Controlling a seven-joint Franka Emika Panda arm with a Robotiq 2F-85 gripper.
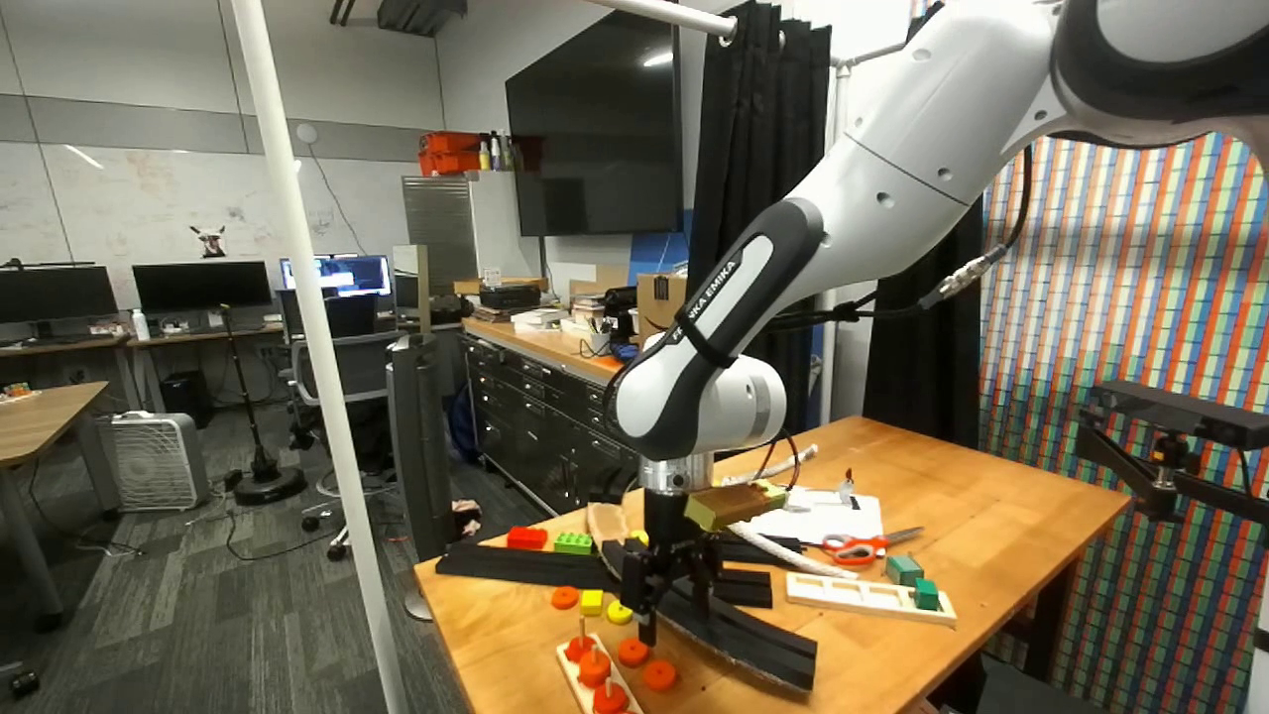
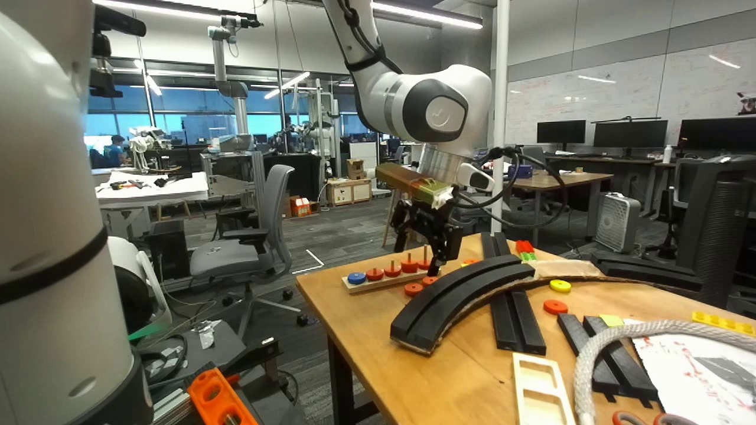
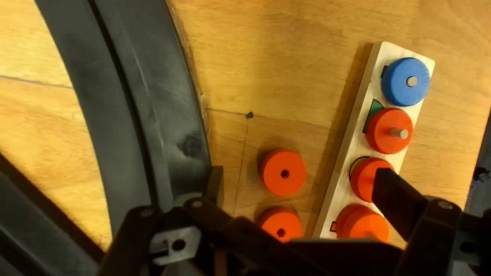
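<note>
My gripper is open and pointing down, its fingers wide apart with nothing held. Between those fingers in the wrist view, two loose orange discs with centre holes lie on the table, an upper disc [image 3: 283, 172] and a lower disc [image 3: 280, 224] partly covered by the gripper body. To their right is the wooden peg board [image 3: 340, 177]. It carries a blue disc [image 3: 405, 82] at one end and several orange discs [image 3: 390, 130] on its pegs. One finger overlaps part of the board in that view.
A curved black track [image 2: 464, 297] lies beside the loose discs, with straight black pieces [image 2: 521, 322] around it. A white wooden frame [image 1: 874, 596], scissors [image 1: 857, 547] and a pale rope [image 1: 785, 549] occupy the far side. Bare table lies on the side of the board away from the loose discs.
</note>
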